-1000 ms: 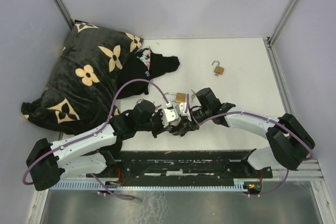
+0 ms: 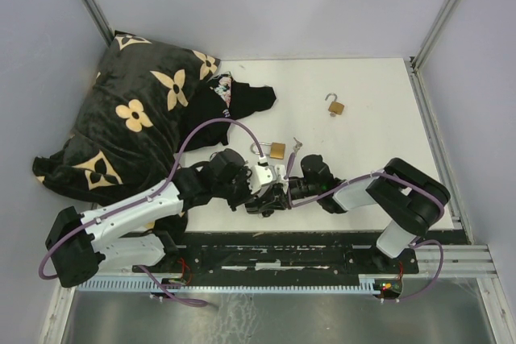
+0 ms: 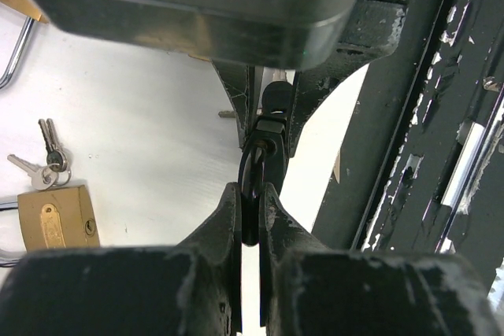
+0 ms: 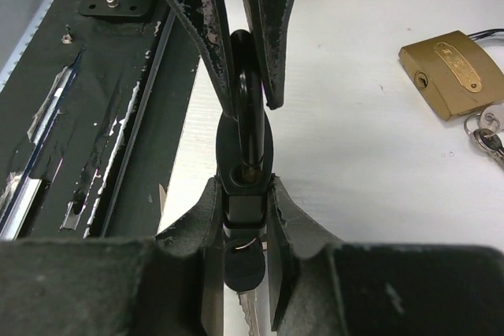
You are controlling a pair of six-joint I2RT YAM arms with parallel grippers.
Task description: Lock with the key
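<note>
A black padlock (image 4: 239,144) is held above the table's front edge, its dark body facing the right wrist view. My left gripper is shut on its black shackle (image 3: 253,171). The fingers of my right gripper stand on both sides of the lock body; whether they press on it is unclear. Between them, below the body, shows a key with a round black head (image 4: 244,267) and a toothed blade (image 4: 249,308). Another metal blade (image 3: 227,114) sticks out beside the right fingers in the left wrist view. The keyhole is hidden.
A brass padlock (image 2: 277,151) lies behind the grippers, with loose keys (image 3: 53,156) beside it. An open brass padlock (image 2: 336,108) is farther back right. A patterned cushion (image 2: 133,118) and black cloth (image 2: 234,101) fill the left. White table is clear at the right.
The right arm has swung inward and toward the front, its elbow moving left and up in the top view. The left arm has shifted only slightly, and the grippers remain together.
</note>
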